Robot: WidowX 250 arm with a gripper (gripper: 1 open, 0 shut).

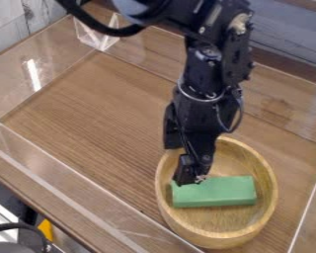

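Observation:
My black gripper (188, 155) hangs open over the upper left part of a round wooden bowl (216, 233), its fingers pointing down. A green rectangular block (213, 192) lies in the bowl, just below and to the right of the fingertips, with nothing visible held between them. The body of the gripper hides part of the bowl's back rim.
A wooden table (82, 119) surrounds the bowl, with broad free room to the left and behind. Clear panels stand along the left edge, and black hardware with a yellow piece sits at the lower left.

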